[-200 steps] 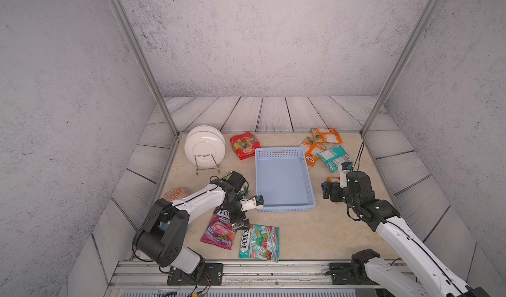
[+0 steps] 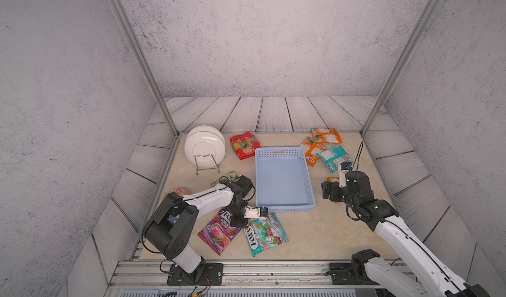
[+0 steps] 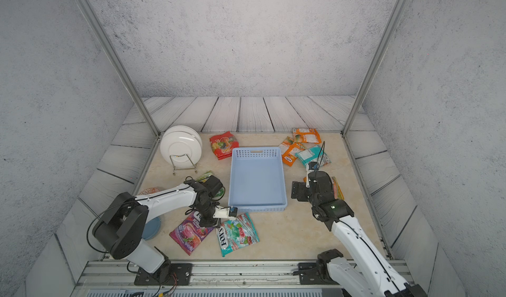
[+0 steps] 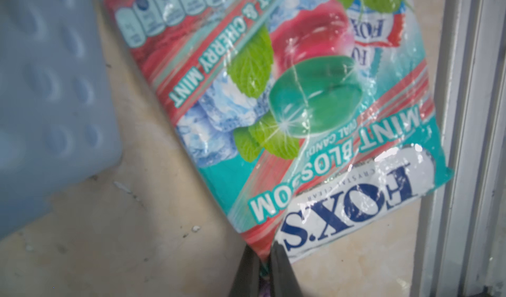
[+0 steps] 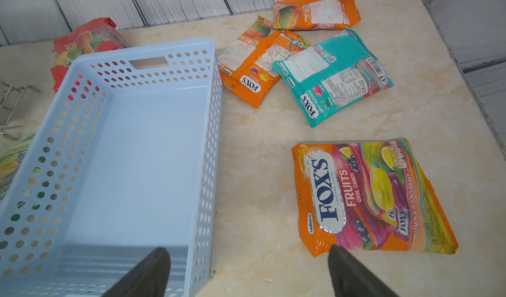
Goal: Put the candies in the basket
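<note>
My left gripper is shut on one corner of a teal mint candy bag, whose body lies at the table's front by the basket. A purple berries bag lies just left of it, partly under the left arm. My right gripper stands open and empty, right of the blue basket. The basket is empty. Beyond that gripper are an orange fruits bag, a second teal bag and two more orange bags, one nearer and one farther. A red bag lies behind the basket's left side.
White plates stand in a wire rack at the back left. A green bag is half hidden behind the left arm, and a pinkish round item sits farther left. Bare table lies in front of the basket on the right.
The left gripper has shifted slightly right and forward onto the teal bag's corner. That bag has turned and moved toward the basket, and the purple bag has shifted slightly. The right arm is still.
</note>
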